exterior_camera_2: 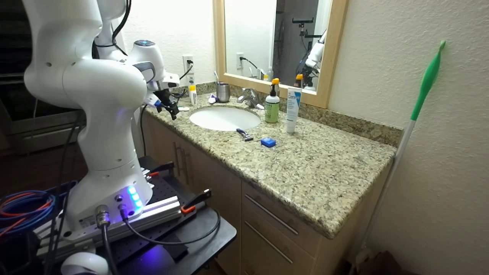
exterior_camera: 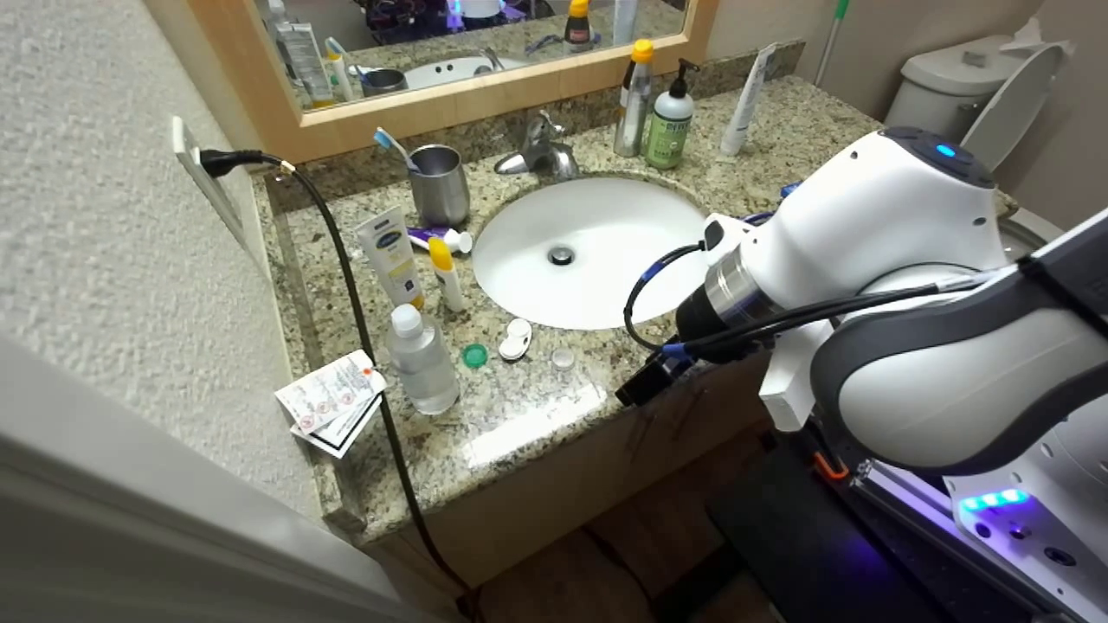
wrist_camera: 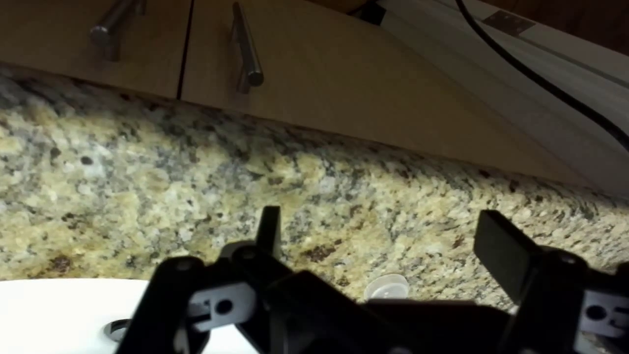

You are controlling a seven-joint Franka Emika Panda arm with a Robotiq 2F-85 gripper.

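In the wrist view my gripper is open, its two black fingers wide apart over the granite counter (wrist_camera: 177, 194) with nothing between them. A small clear round cap (wrist_camera: 386, 288) lies on the counter beyond the fingertips, low in that view. Exterior view 1 has my gripper (exterior_camera: 646, 384) above the counter's front edge, just in front of the sink (exterior_camera: 592, 244). The clear cap (exterior_camera: 563, 358) rests to its left there, beside a white contact lens case (exterior_camera: 514, 341) and a green cap (exterior_camera: 474, 356). Farther left stands a clear bottle (exterior_camera: 423, 363) with a white lid.
Around the sink stand a metal cup (exterior_camera: 441, 187) with a toothbrush, lotion tubes, a soap bottle (exterior_camera: 669, 125) and the faucet (exterior_camera: 540, 154). A black cable (exterior_camera: 358, 301) hangs across the left end. Right of the sink lie a razor (exterior_camera_2: 245, 134) and a blue box (exterior_camera_2: 268, 142); beyond is clear counter.
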